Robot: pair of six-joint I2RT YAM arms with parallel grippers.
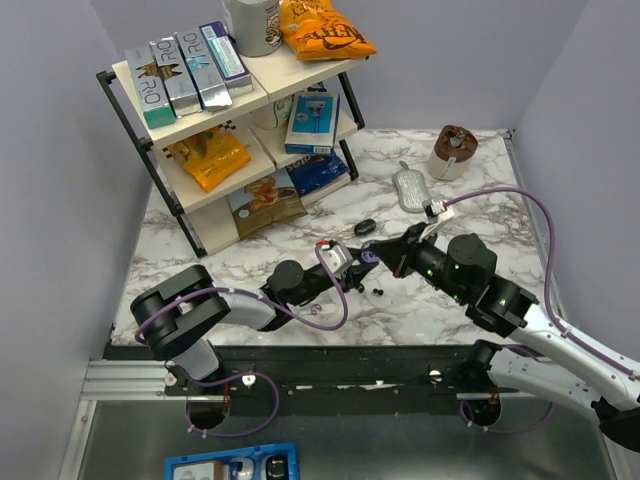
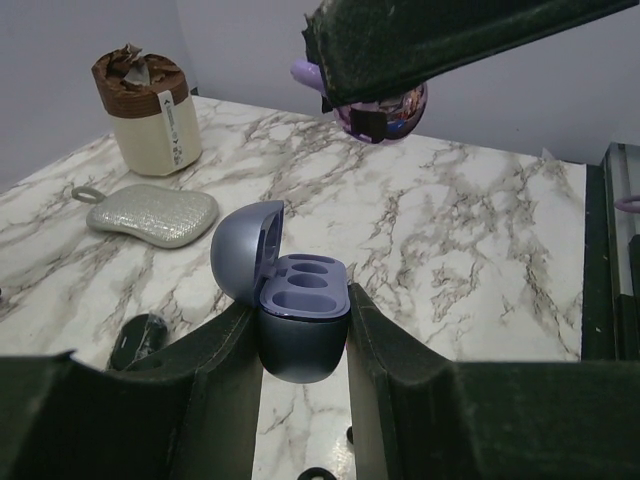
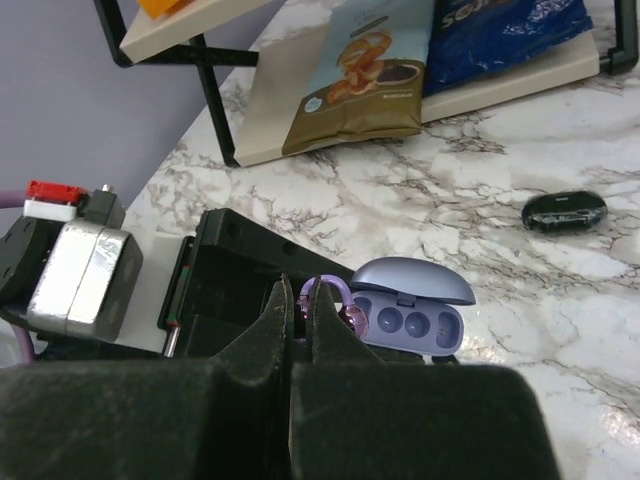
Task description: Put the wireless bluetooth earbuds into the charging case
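A lavender charging case (image 2: pixel 303 330) with its lid up is held upright in my left gripper, its earbud wells empty. In the right wrist view the case (image 3: pixel 408 320) sits just beyond my right gripper, which is shut on a small lavender earbud (image 3: pixel 350 318) with a looped hook. That earbud (image 2: pixel 385 115) hangs above and to the right of the case in the left wrist view, under the dark finger. From the top, both grippers meet near the middle of the table, the case (image 1: pixel 369 255) between them.
A black oval case (image 1: pixel 364 227) lies behind the grippers, small dark pieces (image 1: pixel 378 292) in front. A grey pouch (image 1: pixel 410 190), a canister (image 1: pixel 453 155) and a shelf rack of snacks and boxes (image 1: pixel 230 160) stand at the back. Marble table is clear at the right.
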